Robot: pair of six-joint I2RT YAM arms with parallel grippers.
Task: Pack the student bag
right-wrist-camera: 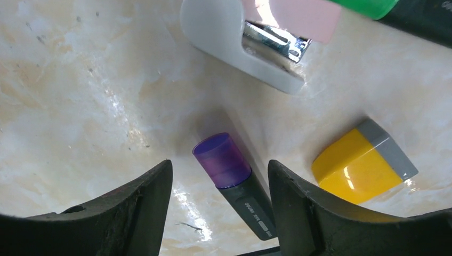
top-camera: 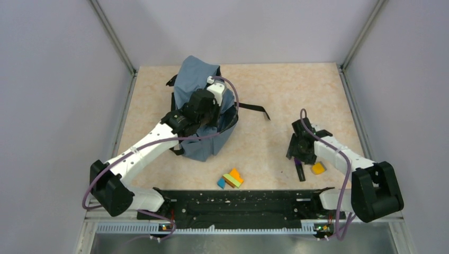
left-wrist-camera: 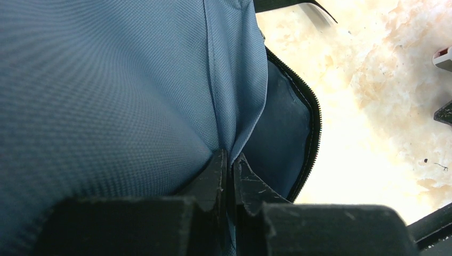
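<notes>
The blue-grey bag [top-camera: 193,79] lies at the left of the table, its zipped mouth [left-wrist-camera: 314,122] gaping toward the right. My left gripper is shut on the bag's fabric edge. Over at the right, my right gripper stands open above a dark marker with a purple cap [right-wrist-camera: 224,160]. The marker's cap end shows between the two fingers, with clear space on either side. In the top view the marker's dark body [top-camera: 300,172] sticks out from under the right gripper.
A yellow and grey block [right-wrist-camera: 357,168] lies right of the marker. Beyond it are a white and pink stapler [right-wrist-camera: 234,37] and a green and black item [right-wrist-camera: 405,13]. Colored blocks [top-camera: 231,179] sit at the front edge; the table's middle is clear.
</notes>
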